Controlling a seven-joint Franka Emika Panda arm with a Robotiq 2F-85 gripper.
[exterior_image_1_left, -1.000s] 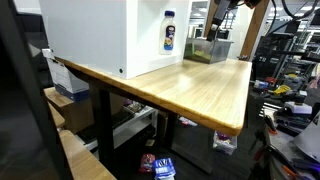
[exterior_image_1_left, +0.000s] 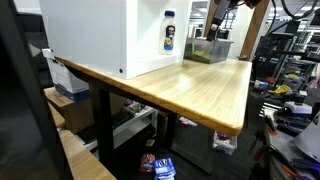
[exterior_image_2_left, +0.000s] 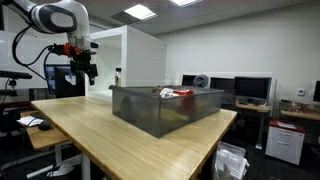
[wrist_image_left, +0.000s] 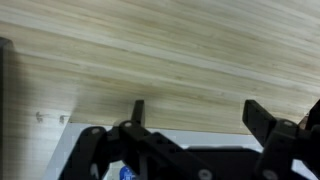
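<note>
My gripper stands open in the wrist view, its two dark fingers wide apart with bare wood grain, a white strip and a small blue object beyond them. In exterior view 2 the gripper (exterior_image_2_left: 84, 84) hangs high over the left part of the table (exterior_image_2_left: 100, 125), touching nothing. A bottle (exterior_image_1_left: 167, 33) with a blue cap and a blue-and-yellow label stands upright beside a white box-like panel (exterior_image_1_left: 150, 60) in exterior view 1. A grey bin (exterior_image_2_left: 165, 110) with items inside rests on the table to the gripper's right in exterior view 2.
Bare wood fills the near part of the tabletop (exterior_image_1_left: 190, 90) in exterior view 1. Below the table lie blue packets (exterior_image_1_left: 164, 168) and other small items on the floor. Monitors (exterior_image_2_left: 252, 88) stand in the background.
</note>
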